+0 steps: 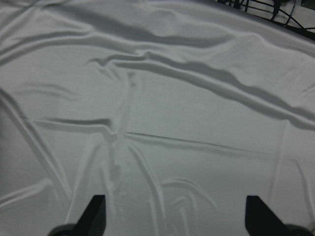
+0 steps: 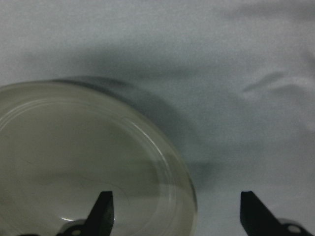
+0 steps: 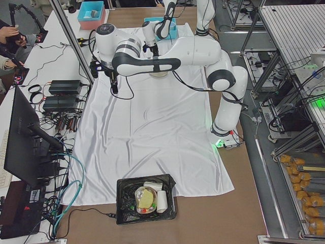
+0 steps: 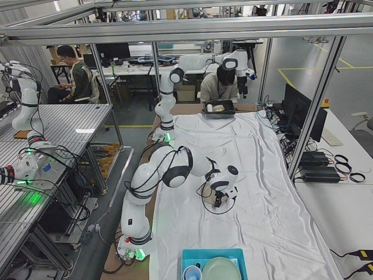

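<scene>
A pale round plate (image 2: pixel 88 147) lies on the white cloth, largely hidden behind arms in both camera views. My right gripper is low over the plate's rim, open, one finger over the plate and the other over cloth; in the camera right view it is at the middle of the far-from-tray half (image 4: pixel 218 198). My left gripper is open high over empty cloth, with nothing between its fingers; in the camera left view it hangs near the cloth's left side (image 3: pixel 112 76).
A black tray (image 3: pixel 121 201) with food and white rolls sits at one end of the cloth. A blue bin (image 4: pixel 187 256) with a green plate and cup stands at the other. Monitor, cables and frame posts line the side; the cloth's middle is largely clear.
</scene>
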